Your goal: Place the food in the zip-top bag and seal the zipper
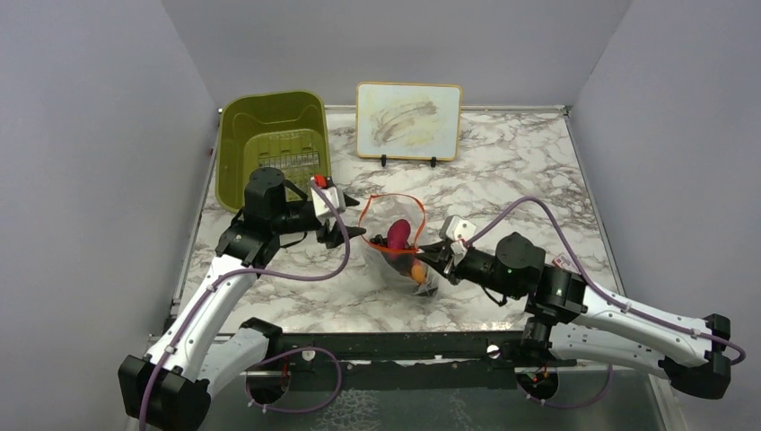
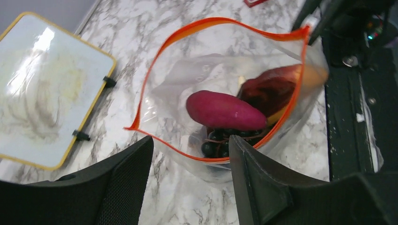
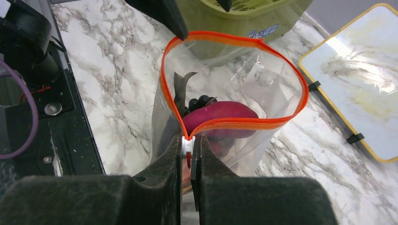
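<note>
The clear zip bag gapes wide, its orange-red zipper rim [image 2: 197, 23] forming a loop. Inside it lie a magenta oblong food [image 2: 225, 110], dark round grapes [image 2: 213, 147] and an orange-yellow piece [image 1: 418, 272]. My right gripper is shut on the zipper corner, where a white slider [image 3: 187, 144] sits between the fingers. In the left wrist view my left gripper stands open; the bag's near rim lies just beyond its fingertips and nothing is gripped. From above, the left gripper [image 1: 355, 216] is at the bag's left side.
An olive-green basket [image 1: 229, 144] stands at the back left. Behind the bag a whiteboard with a yellow frame [image 1: 408, 121] rests on two black feet. Marble tabletop [image 1: 520, 171] lies clear to the right and at the back.
</note>
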